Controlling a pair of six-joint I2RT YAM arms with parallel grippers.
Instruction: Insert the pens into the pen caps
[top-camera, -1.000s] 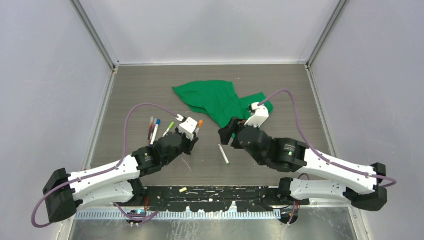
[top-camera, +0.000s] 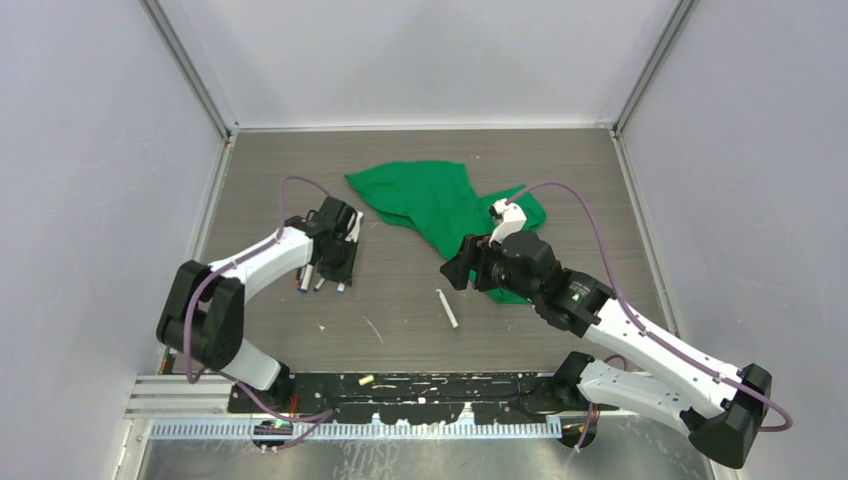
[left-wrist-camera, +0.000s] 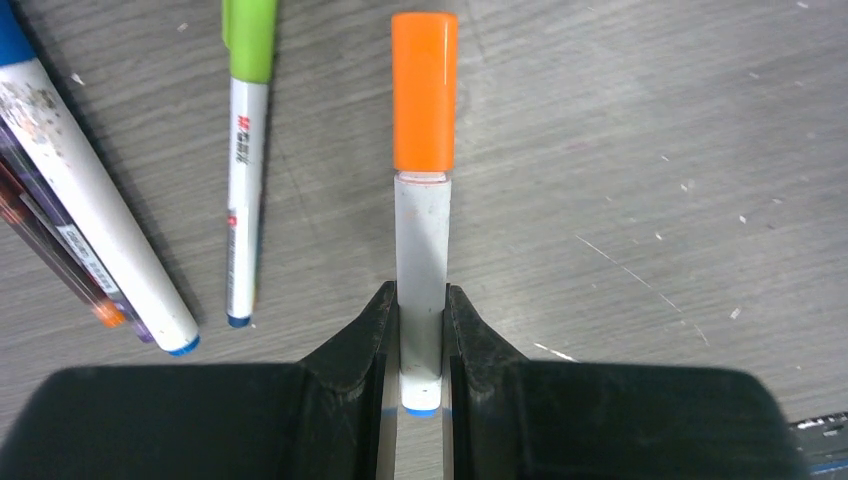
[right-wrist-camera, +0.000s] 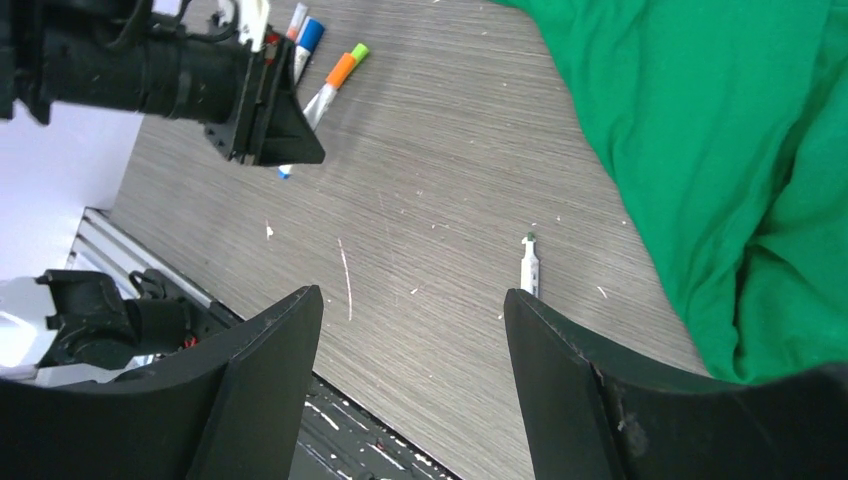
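A white marker with an orange cap (left-wrist-camera: 424, 92) stands between the fingers of my left gripper, which is shut on its white barrel. The orange end points away from the fingers, and a blue tip shows at the near end. To its left lies a green-capped pen (left-wrist-camera: 248, 170). A capless white pen with a dark nib (right-wrist-camera: 530, 268) lies on the table in the right wrist view. My right gripper is open above the table, its fingers empty; that pen shows just beyond the tip of its right finger.
Beyond the green-capped pen lie a thick blue-ended white marker (left-wrist-camera: 105, 205) and two thinner dark pens. A crumpled green cloth (top-camera: 425, 200) covers the back middle and right. Bare table separates the two arms.
The left arm has swung left and back over the row of pens, its marker with it. My right gripper has shifted only slightly. The capless pen lies unmoved.
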